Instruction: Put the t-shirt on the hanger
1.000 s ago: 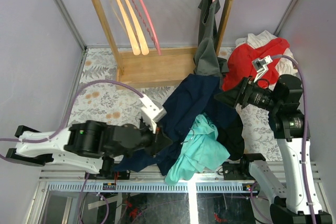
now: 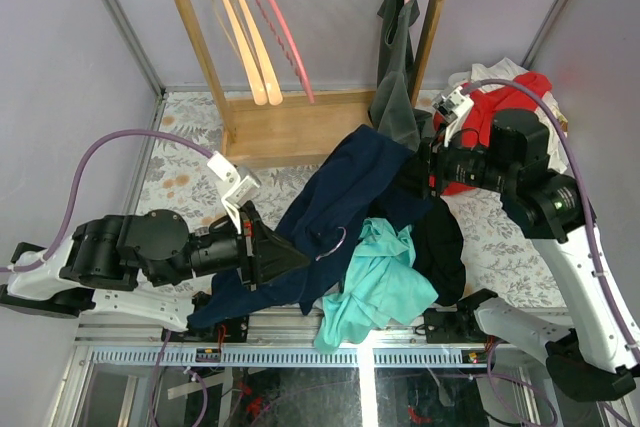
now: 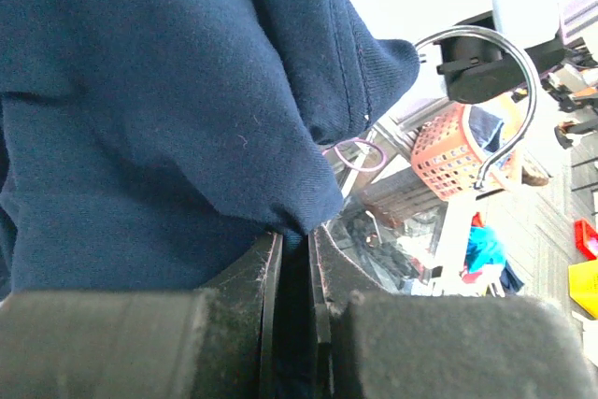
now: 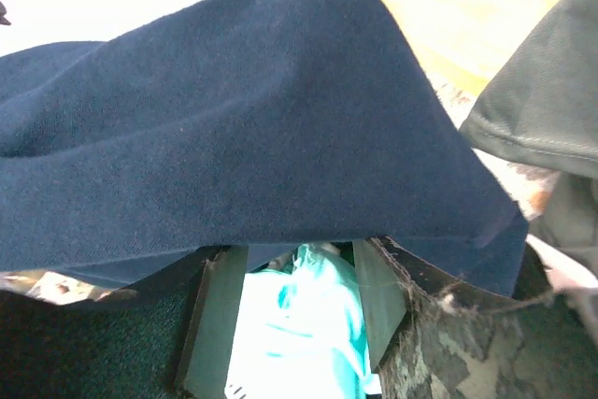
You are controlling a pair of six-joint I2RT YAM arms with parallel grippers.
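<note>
The navy t-shirt lies bunched across the middle in the top view. From it sticks a curved hanger hook; the metal hook also shows beside the cloth in the left wrist view. My left gripper is shut on navy cloth, which runs down between its fingers. At the shirt's far right end is my right gripper. In the right wrist view its fingers stand a little apart, open, with the shirt's lower edge at their tips. The hanger's body is hidden by cloth.
A turquoise garment and a black one lie close by. Behind stands a wooden rack bearing wooden hangers, a pink hanger and a grey garment. Red cloth is piled at right.
My left gripper has moved left, and the hook shows further left. My right gripper has shifted up and turned against the shirt, whose far end has spread to the upper right.
</note>
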